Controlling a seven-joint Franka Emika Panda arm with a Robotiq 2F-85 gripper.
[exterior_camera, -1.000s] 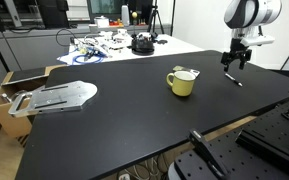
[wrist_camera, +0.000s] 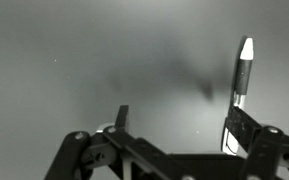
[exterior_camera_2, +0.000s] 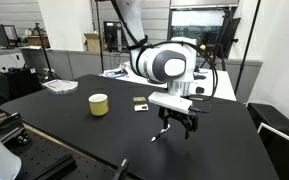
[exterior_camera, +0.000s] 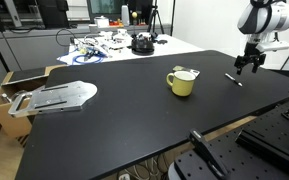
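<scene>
A white marker with a dark middle section (exterior_camera: 233, 80) lies flat on the black table. My gripper (exterior_camera: 248, 69) hangs low above the tabletop, to the marker's right in exterior view 1. Its fingers are spread wide, and only bare table shows between them. In the wrist view the marker (wrist_camera: 244, 73) is off to the right side, and the right finger (wrist_camera: 238, 124) overlaps its lower part. Exterior view 2 has the marker (exterior_camera_2: 160, 134) just left of the gripper (exterior_camera_2: 177, 124); contact cannot be judged.
A yellow mug (exterior_camera: 182, 83) stands farther along the table, with small light and yellowish items (exterior_camera_2: 141, 104) behind it. A silver tray-like plate (exterior_camera: 61, 97) lies at the left end in exterior view 1. Around the marker the table is clear.
Over the last second my gripper has shifted right in exterior view 1 and come slightly lower, away from the marker. The marker and mug have stayed in place.
</scene>
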